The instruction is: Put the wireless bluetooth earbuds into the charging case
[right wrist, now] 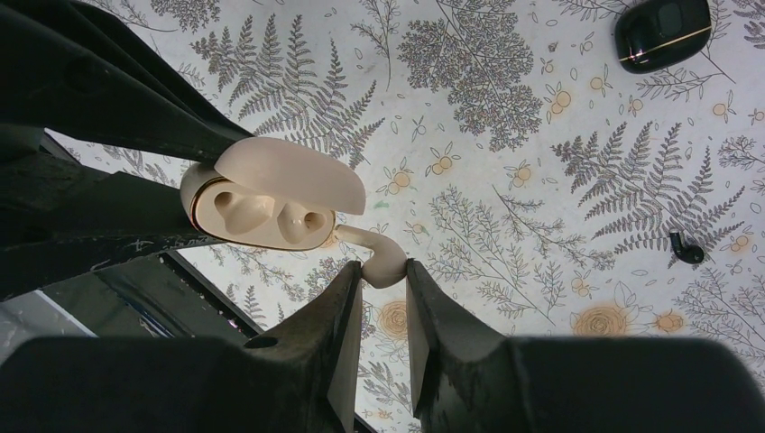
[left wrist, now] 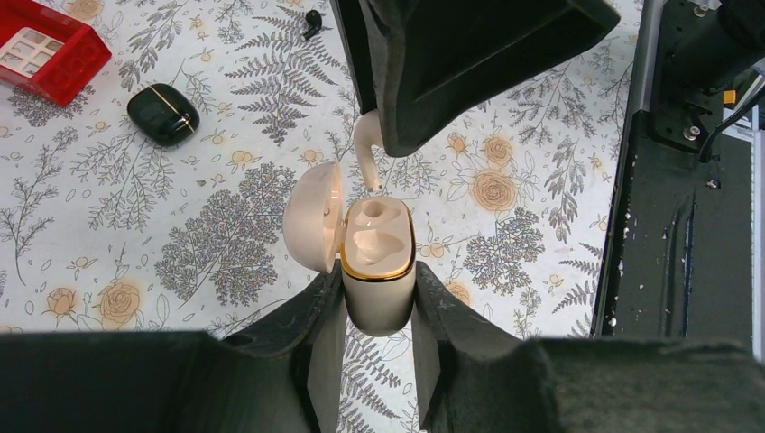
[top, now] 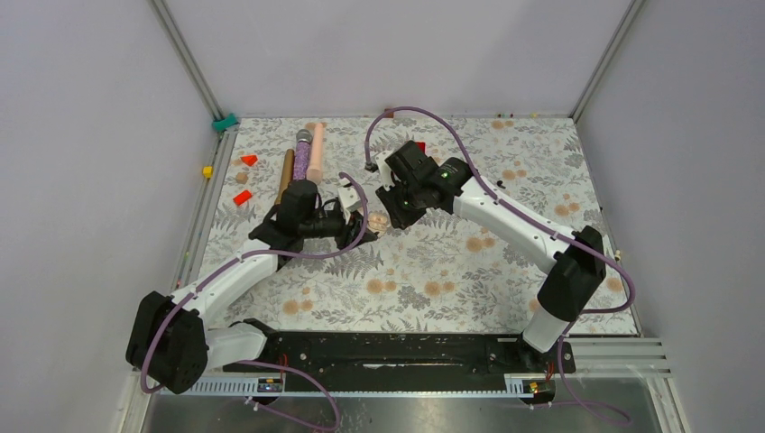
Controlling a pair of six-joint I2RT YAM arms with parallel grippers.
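My left gripper is shut on the cream charging case [left wrist: 377, 262], held upright with its lid [left wrist: 309, 221] open and both earbud wells [right wrist: 245, 212] empty in view. My right gripper is shut on a cream earbud [right wrist: 383, 262] by its rounded head. The earbud's stem points toward the case; in the left wrist view it hangs just beyond and above the case's rim, outside the wells. From the top, both grippers meet over the middle of the mat.
A black case [left wrist: 162, 115] and a loose black earbud [right wrist: 687, 248] lie on the floral mat. A red box [left wrist: 45, 54] sits farther back. Several rollers and small blocks lie at the left of the table.
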